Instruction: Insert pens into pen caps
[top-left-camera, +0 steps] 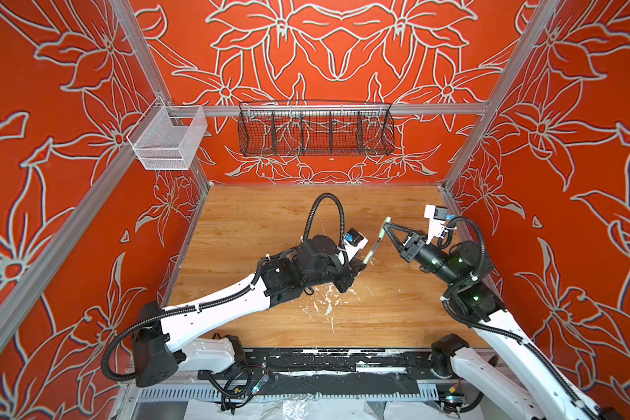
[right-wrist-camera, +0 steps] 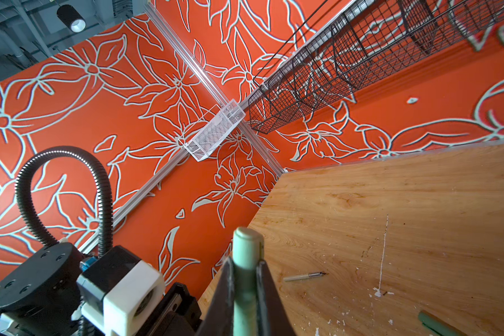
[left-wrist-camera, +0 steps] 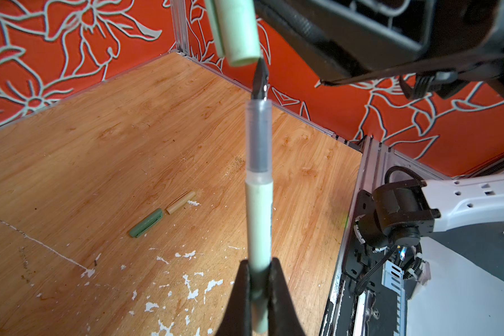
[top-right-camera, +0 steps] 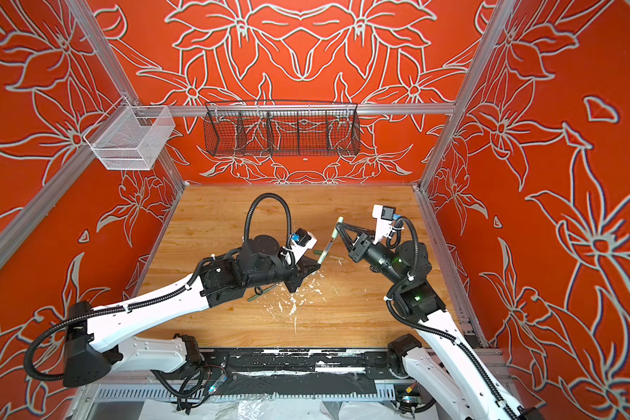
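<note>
A pale green pen (left-wrist-camera: 258, 218) stands upright in my left gripper, which is shut on it, its dark tip pointing up. Just over the tip, my right gripper (top-left-camera: 386, 226) is shut on a pale green cap, also seen in the right wrist view as the cap (right-wrist-camera: 246, 252). In the left wrist view the pen's tip is right at the cap's lower end; whether it is inside cannot be told.
On the wooden table (top-left-camera: 245, 217) lie a dark green piece (left-wrist-camera: 145, 222), a tan piece (left-wrist-camera: 180, 201) and another pen (right-wrist-camera: 303, 276). A white basket (top-left-camera: 168, 140) and a black wire basket (top-left-camera: 315, 133) hang on the walls.
</note>
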